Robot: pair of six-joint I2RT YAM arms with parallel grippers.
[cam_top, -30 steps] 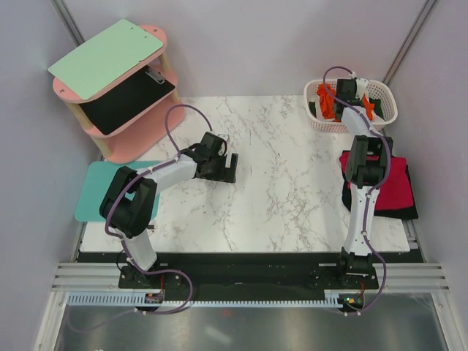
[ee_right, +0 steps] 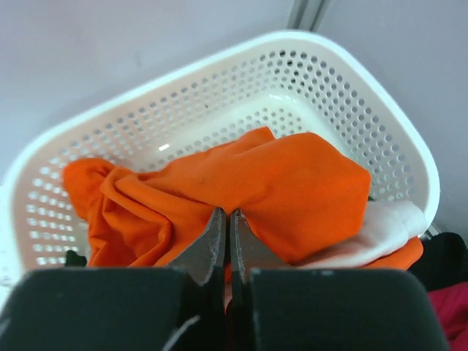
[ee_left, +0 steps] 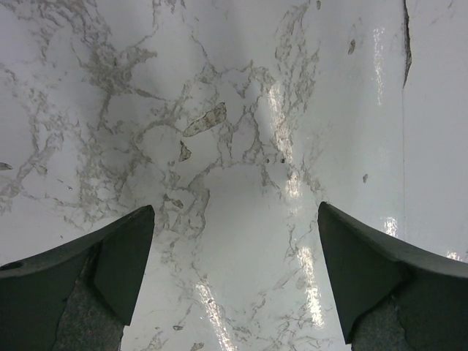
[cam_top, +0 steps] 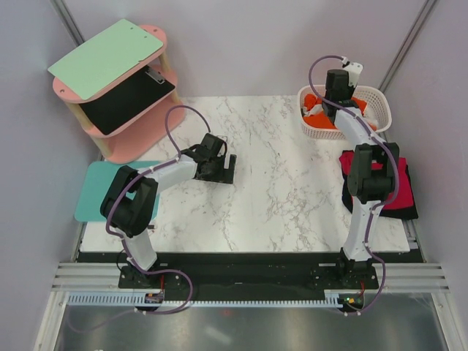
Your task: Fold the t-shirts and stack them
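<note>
In the right wrist view, the fingertips of my right gripper are shut on an orange t-shirt point(ee_right: 292, 183), whose folds draw together at the tips. The cloth bunches above and inside a white perforated basket point(cam_top: 319, 133) at the back right. White cloth point(ee_right: 391, 223) shows beside the orange one. My left gripper point(cam_top: 229, 167) hangs open over the left-centre of the table, only bare marble between its fingers in the left wrist view. Flat at the right edge lie red cloth point(cam_top: 401, 186) and black cloth point(cam_top: 402, 213), layered together.
A pink shelf unit point(cam_top: 128, 139) with a green top stands at the back left. Beside the left arm lies a teal board point(cam_top: 95, 197). The marble table point(cam_top: 270, 190) is clear through its middle. Walls close in at the back and both sides.
My right arm has risen from the basket, bringing orange cloth up with it. The basket has shifted slightly left. My left arm has hardly moved.
</note>
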